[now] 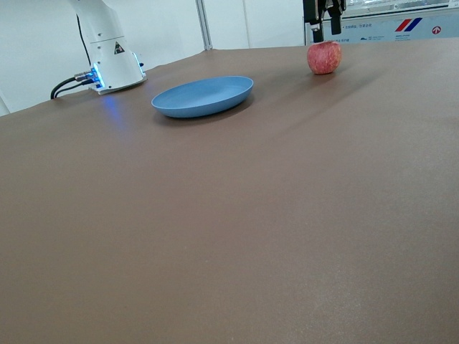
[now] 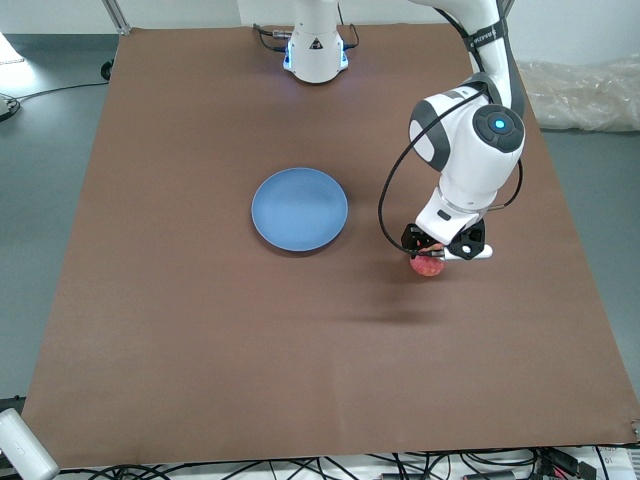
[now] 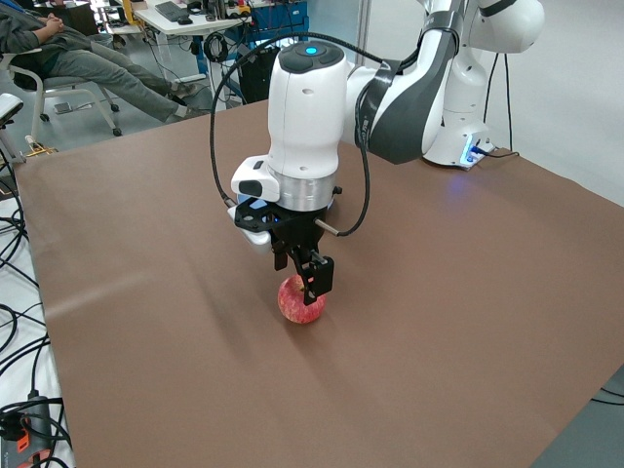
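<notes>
A red apple point(image 1: 324, 59) rests on the brown table, partly hidden under the gripper in the left view point(image 2: 427, 265). My black gripper point(image 1: 324, 26) hangs just over it in the top view, its two fingers apart with nothing seen between them; in the right view point(image 3: 299, 284) the apple point(image 3: 301, 310) shows just below and behind the fingertips. A blue plate point(image 2: 299, 209) lies empty on the table, left of the apple in the left and top views.
The white arm base point(image 2: 315, 60) stands at the table's back. The table point(image 2: 250, 360) is otherwise clear in front and to the left. Cables run along its outer edges, with a person seated beyond in the right view.
</notes>
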